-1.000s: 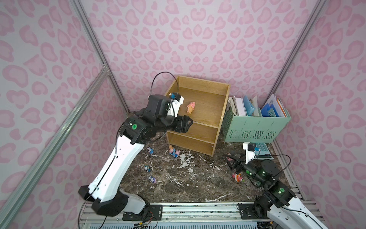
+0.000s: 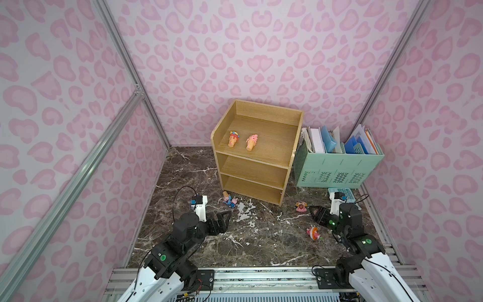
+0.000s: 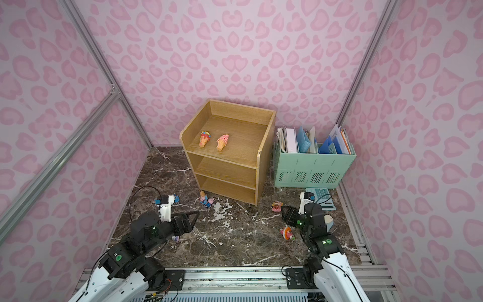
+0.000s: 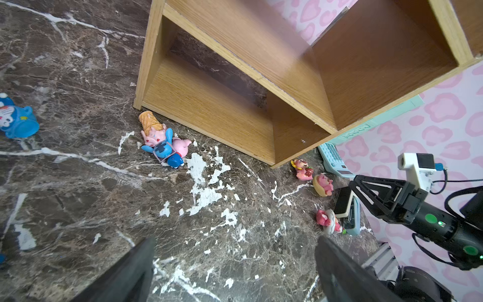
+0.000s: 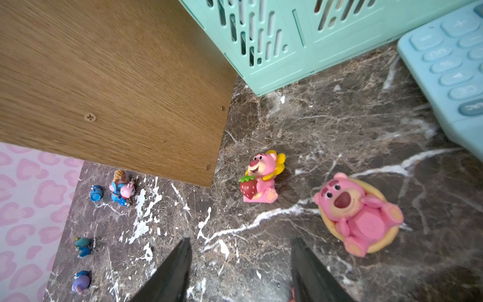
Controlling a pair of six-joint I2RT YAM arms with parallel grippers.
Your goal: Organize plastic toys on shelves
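Note:
Two ice-cream-cone toys lie on the top board of the wooden shelf [image 2: 256, 162]: a colourful one [image 2: 233, 139] and a pink one [image 2: 251, 142]. Over the floor in front, my left gripper [image 2: 224, 221] stands open and empty. A cone toy [image 4: 149, 122] rests against a blue-and-pink toy [image 4: 166, 147] by the shelf's lower front edge. My right gripper has its fingers apart with nothing between them. Ahead of it sit a pink bear with a strawberry [image 5: 261, 177] and a bear in a yellow ring [image 5: 358, 211]. Another pink bear toy [image 2: 313, 232] lies closer to the front.
A green file box [image 2: 337, 168] holding folders stands right of the shelf, with a blue calculator [image 5: 447, 75] before it. Several blue toys, one a blue figure [image 4: 17, 118], lie at the left. Mid-floor is clear.
My left arm has drawn back from the shelf's top to low over the floor, uncovering the colourful cone toy. The right gripper has shifted slightly right, baring the strawberry bear.

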